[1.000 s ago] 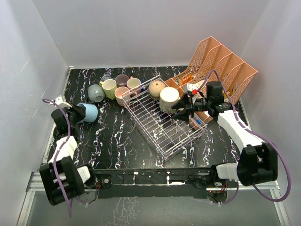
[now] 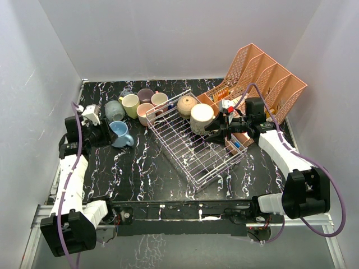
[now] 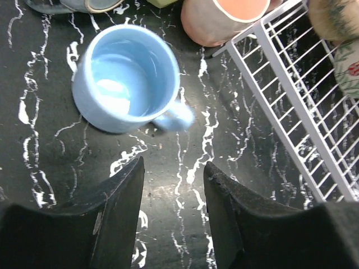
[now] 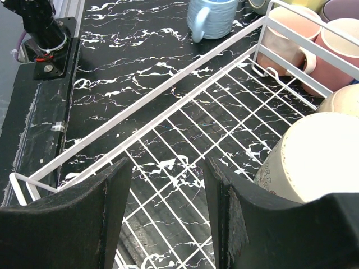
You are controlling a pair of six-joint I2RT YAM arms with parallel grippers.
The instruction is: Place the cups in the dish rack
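On the dark marbled counter lies a blue cup point(image 2: 122, 135), its handle toward the lower right in the top view. In the left wrist view the blue cup point(image 3: 126, 78) is beyond the fingertips, with its inside visible. My left gripper is open, nothing between its fingers, beside the cup's left side from above. The white wire dish rack point(image 2: 168, 147) holds a tan cup point(image 2: 187, 105) and a cream cup point(image 2: 201, 118) along its back right side. Over the rack my right gripper stands open and empty, left of the cream cup point(image 4: 322, 151) in its view.
Behind the blue cup several more cups stand grouped, including a grey-green cup point(image 2: 115, 111), a yellow-green cup point(image 2: 130, 105) and a pink cup point(image 2: 145, 114) against the rack's corner. An orange divided organizer point(image 2: 269, 78) leans at the back right. The front left counter is clear.
The blue cup moved right from beside the left gripper, and its handle now shows at lower right. My left gripper moved right. The right arm moved down slightly.
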